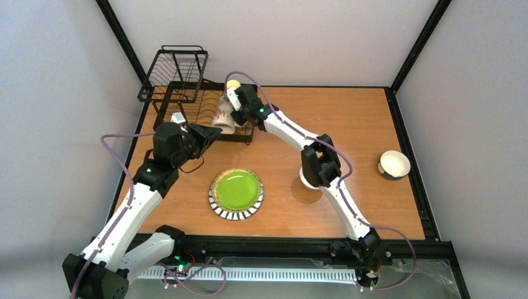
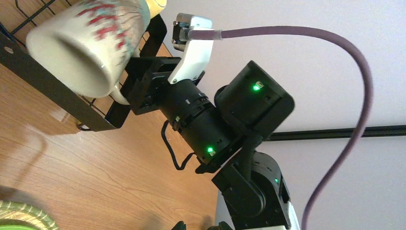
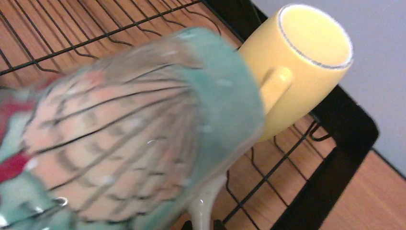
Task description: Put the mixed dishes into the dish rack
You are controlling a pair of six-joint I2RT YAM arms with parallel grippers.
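Note:
A large patterned mug [image 1: 222,117] in white, teal and red hangs tilted over the front right part of the black dish rack [image 1: 248,135]. My right gripper is shut on its pale handle [image 3: 203,203]. In the left wrist view the mug's open mouth [image 2: 79,64] faces the rack's front rim. Behind it, a yellow mug [image 3: 306,57] stands on the wires at the rack's back right corner. My left gripper shows a gap between its fingertips at the bottom edge, empty, just in front of the rack.
A green plate [image 1: 238,190] lies on a larger striped-rim plate [image 1: 231,215] at front centre. A white bowl [image 1: 306,180] is partly under my right arm, and a dark-sided bowl [image 1: 394,164] stands far right. The table's right back area is clear.

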